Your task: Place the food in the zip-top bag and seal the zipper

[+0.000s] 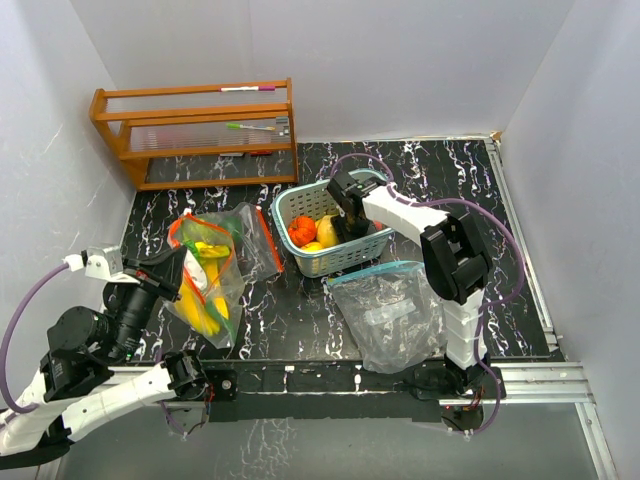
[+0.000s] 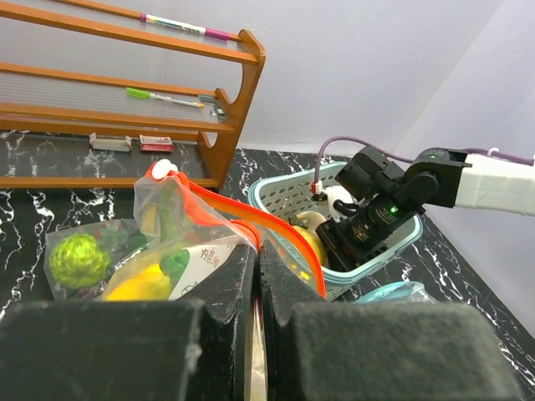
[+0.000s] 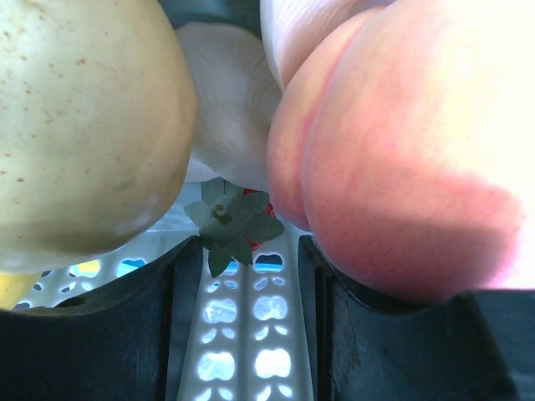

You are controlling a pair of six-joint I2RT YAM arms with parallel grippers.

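My right gripper (image 1: 350,222) is down inside the blue basket (image 1: 310,262). In the right wrist view its fingers (image 3: 175,317) stand part open around a strawberry (image 3: 230,221), between a pale yellow fruit (image 3: 84,125) and a peach (image 3: 401,150), with garlic (image 3: 230,100) behind. An orange pumpkin (image 1: 301,230) lies in the basket's left part. My left gripper is shut at the rim of the orange-zipped bag (image 1: 200,310) holding yellow food; bag plastic shows at its fingertips. An empty zip bag (image 1: 390,320) lies below the basket.
A wooden rack (image 1: 200,150) with pens stands at the back left. A second filled bag (image 2: 79,259) lies behind the open one. Marble table (image 1: 510,330) is bare at the right. Walls enclose both sides.
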